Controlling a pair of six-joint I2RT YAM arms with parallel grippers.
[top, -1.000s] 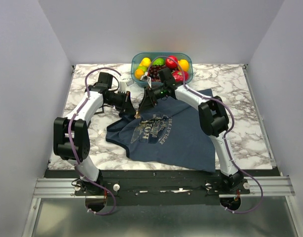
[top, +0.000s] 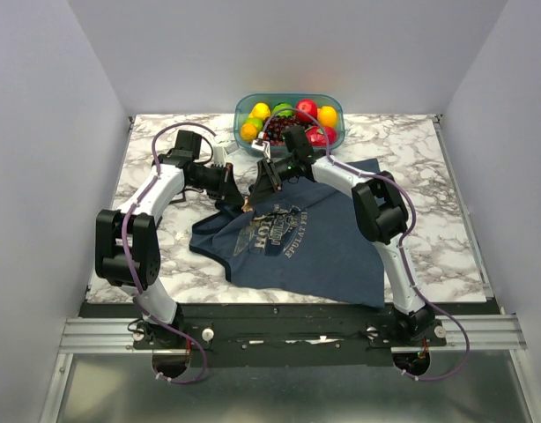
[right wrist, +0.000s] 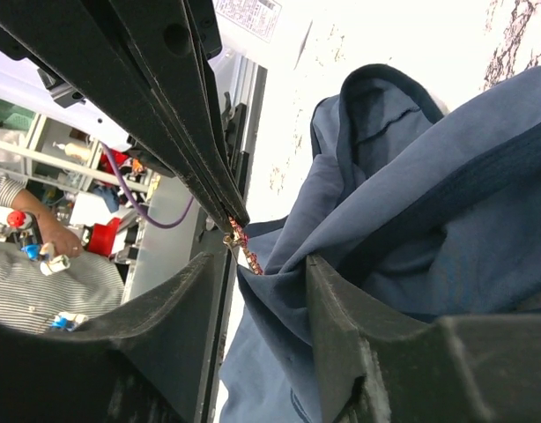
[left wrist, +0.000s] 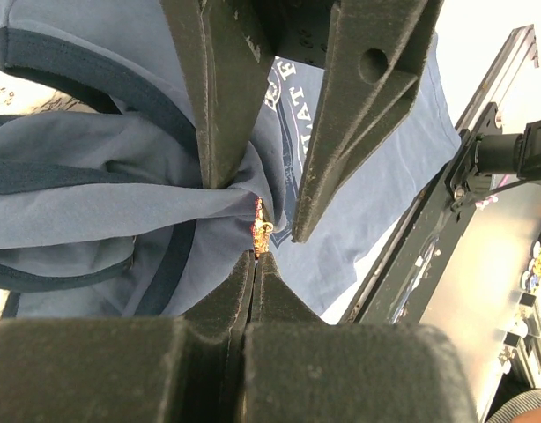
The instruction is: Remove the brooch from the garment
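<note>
The brooch (left wrist: 259,231), gold with red stones, stands out from a raised fold of the dark blue garment (right wrist: 482,185). My left gripper is shut on the brooch's outer end; in the right wrist view the brooch (right wrist: 243,247) runs from those fingertips (right wrist: 240,213) to the cloth. My right gripper is open, its fingers apart on either side of the fold beneath the brooch. From the left side, its two dark fingers (left wrist: 337,141) straddle the same fold. Whether they touch the cloth cannot be told.
A teal basket (top: 238,132) of fruit stands behind the arms at the back. The garment's printed front (top: 332,238) is spread across the middle of the marble-patterned table (top: 429,211). Bare table shows at the right and front left.
The fingers of my right gripper look slightly farther apart than before. Both arms and the garment stay almost where they were.
</note>
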